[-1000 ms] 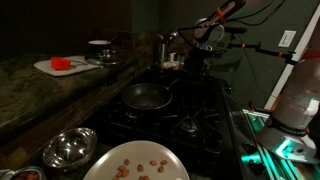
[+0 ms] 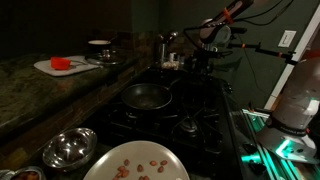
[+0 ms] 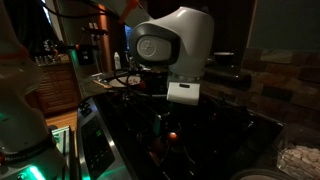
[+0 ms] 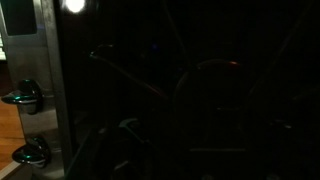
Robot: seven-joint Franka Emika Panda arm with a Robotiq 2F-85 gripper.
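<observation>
My arm's white wrist (image 3: 195, 35) hangs over the dark stovetop (image 3: 225, 150) in exterior view 2, with a white block (image 3: 183, 94) at its lower end. Below that, the gripper's fingers blend into the dark stove, and whether anything is between them does not show. In exterior view 1 the arm reaches in from the upper right towards the stove's far end. A dark round pan (image 2: 147, 96) rests on the stove. The wrist view is very dark; two stove knobs (image 4: 28, 96) show at its left, with faint burner lines to their right.
A pale plate (image 2: 104, 170) with several small reddish pieces stands in front, beside a metal bowl (image 2: 70, 148). Along the back counter sits a red item (image 2: 60, 63) on a white board (image 2: 82, 67). Loose cables hang at the upper right.
In exterior view 1 the arm's far part at the upper right has shifted slightly. Pan, bowl and plate stand where they were.
</observation>
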